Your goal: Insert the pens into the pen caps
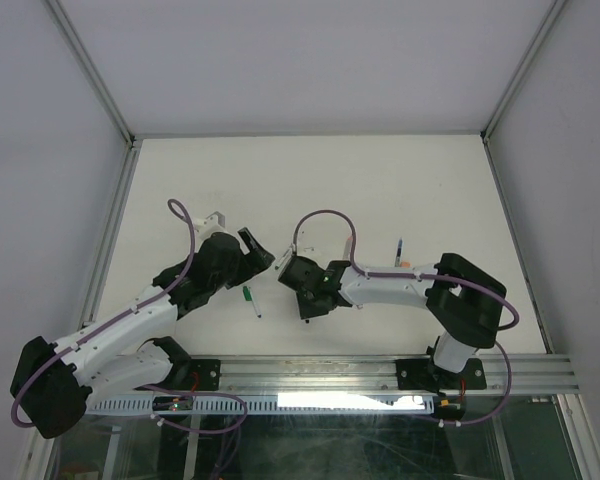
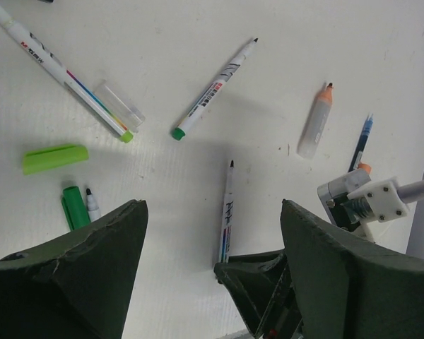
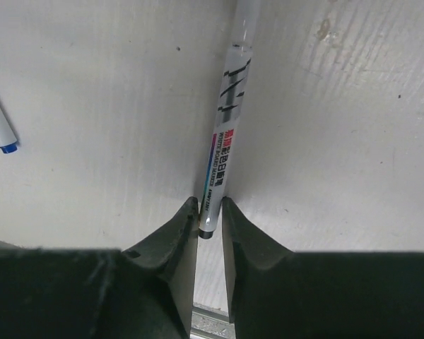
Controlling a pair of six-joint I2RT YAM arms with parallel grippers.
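Note:
My right gripper is down on the table, fingertips on either side of the lower end of a white marker (image 3: 222,120); whether they grip it is unclear. My left gripper hangs over the table with its fingers apart and nothing between them. The left wrist view shows a green-tipped pen (image 2: 215,88), a long white pen (image 2: 63,78), a clear cap (image 2: 116,106), green caps (image 2: 53,157) (image 2: 75,206), a small pen (image 2: 92,206), and a pen (image 2: 227,205) beside the right gripper.
An orange pen (image 2: 316,120) and a blue pen (image 2: 360,141) lie toward the right; a blue-ended pen (image 3: 0,120) lies left of the right gripper. The back of the table (image 1: 310,165) is clear.

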